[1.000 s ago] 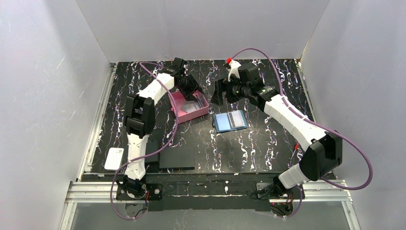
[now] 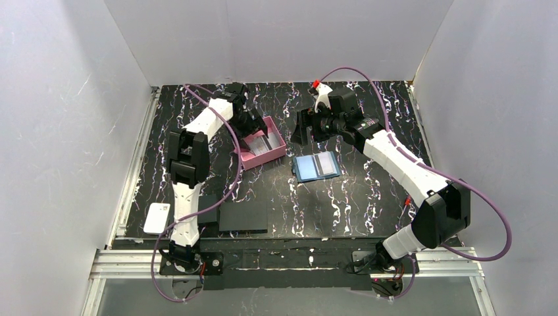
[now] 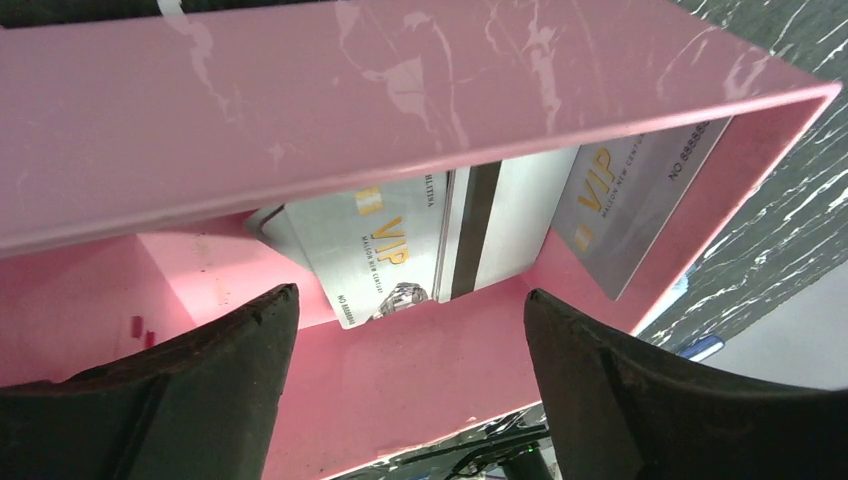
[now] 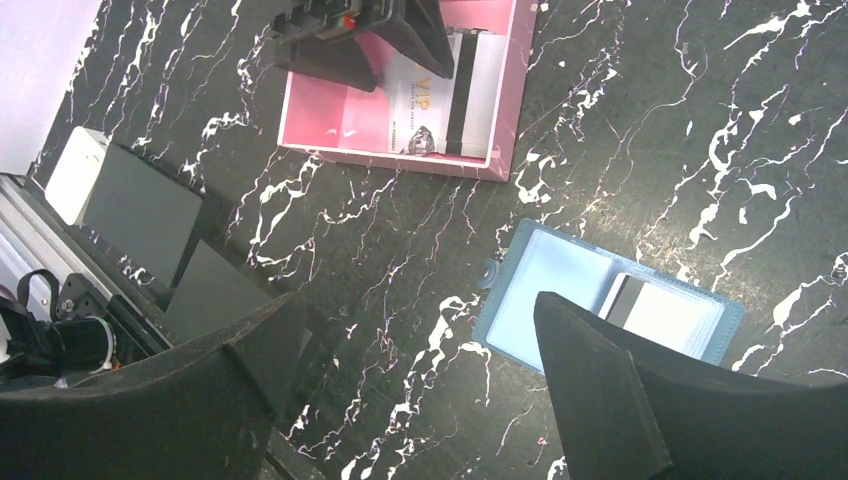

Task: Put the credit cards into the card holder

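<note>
A pink box (image 2: 264, 158) holds several silver cards; in the left wrist view a VIP card (image 3: 375, 245) overlaps a striped card (image 3: 505, 230). Another VIP card (image 3: 630, 190) leans on the box's end wall. My left gripper hangs over the box with its fingers apart, nothing between them. The blue card holder (image 2: 303, 170) lies spread out on the table right of the box, and its right half contains a card with a dark stripe (image 4: 627, 300). Above the holder, my right gripper is open and empty.
Two dark flat pieces (image 2: 243, 217) and a white block (image 2: 157, 218) lie at the table's front left. A purple cable runs along each arm. Bare marbled table (image 2: 335, 210) surrounds the holder.
My left gripper has shifted a little to the left over the box. One card inside appears to have moved. The right arm and the holder have stayed put.
</note>
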